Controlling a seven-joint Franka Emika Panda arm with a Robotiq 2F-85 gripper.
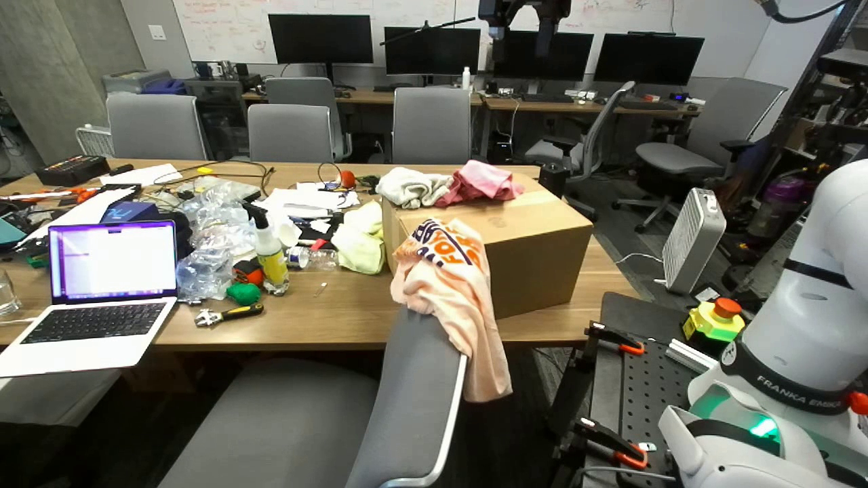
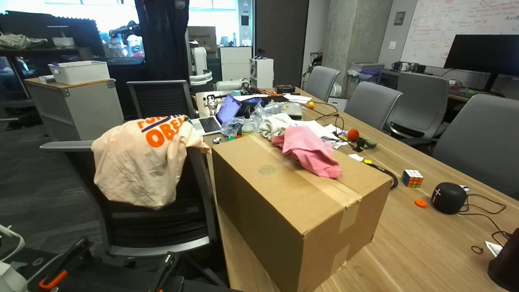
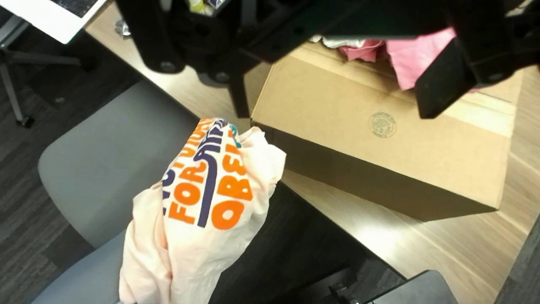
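Note:
A peach shirt with orange and purple lettering is draped over the backrest of a grey chair. In exterior view 2 the shirt hangs well down the backrest's rear side. The wrist view has the shirt at lower left, clear of the fingers. My gripper is high above the table at the top of exterior view 1. Its fingers are wide apart in the wrist view, and the gripper has nothing between its fingers.
A cardboard box stands on the table beside the chair, carrying a pink cloth and a whitish cloth. Left of it are a spray bottle, a laptop and clutter. A speaker sits beyond the box.

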